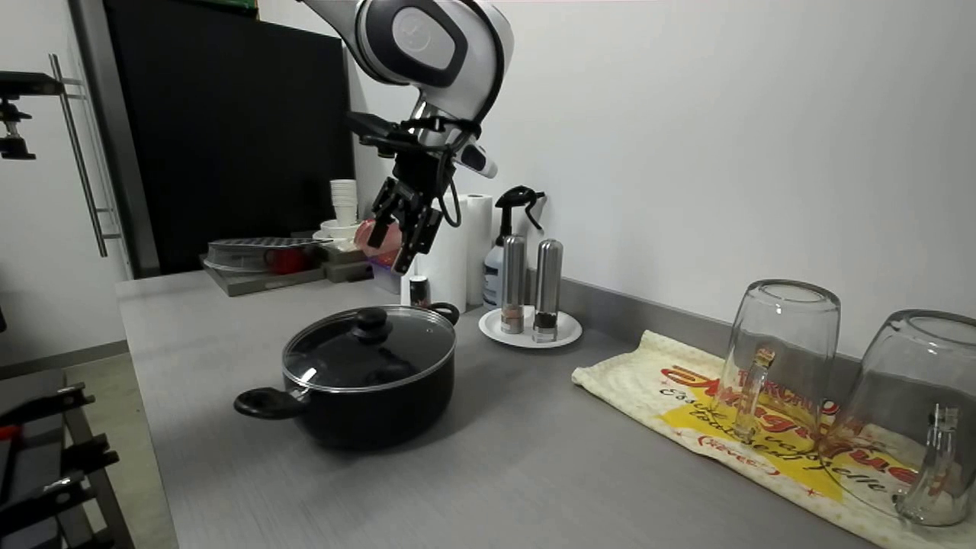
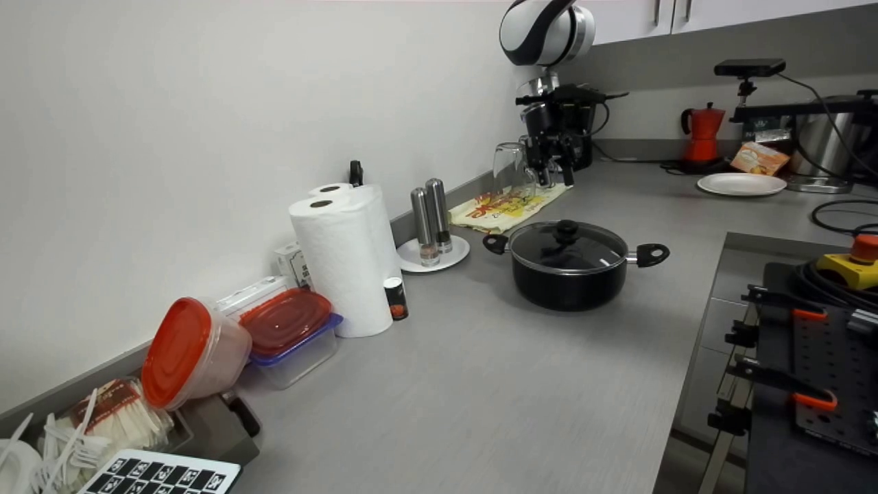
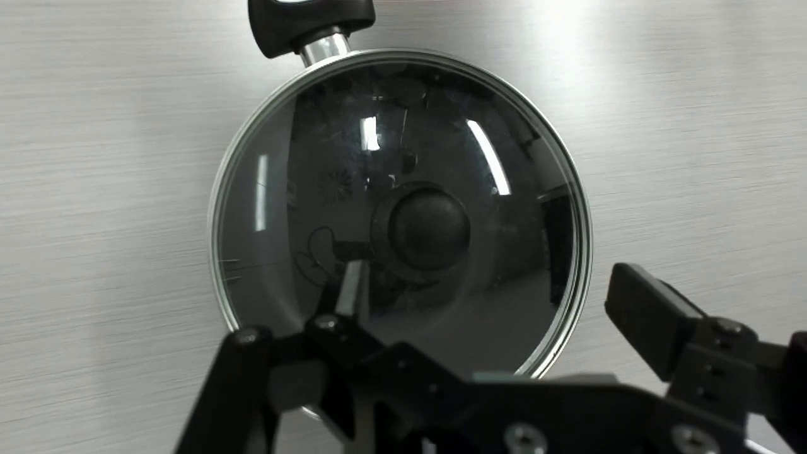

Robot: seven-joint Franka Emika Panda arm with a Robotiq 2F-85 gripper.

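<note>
A black pot (image 1: 375, 416) stands on the grey counter with its glass lid (image 1: 412, 343) on. The round black lid knob (image 3: 429, 228) lies near the middle of the lid in the wrist view. Over the pot hangs my gripper (image 1: 390, 251), clear of the lid and knob. Its fingers are wide open with nothing between them. From the wrist, one finger (image 3: 353, 291) overlaps the lid and the other finger (image 3: 650, 321) shows past the rim. One pot handle (image 2: 652, 255) points toward the counter's front edge; the opposite handle (image 2: 495, 243) faces the wall.
Two metal grinders (image 1: 546, 284) stand on a white plate (image 1: 572, 331) by the wall, near paper towel rolls (image 2: 341, 263) and a small dark shaker (image 2: 396, 298). Upturned glass mugs (image 1: 778, 352) rest on a printed cloth (image 1: 631, 375). Counter (image 2: 461, 395) around the pot is bare.
</note>
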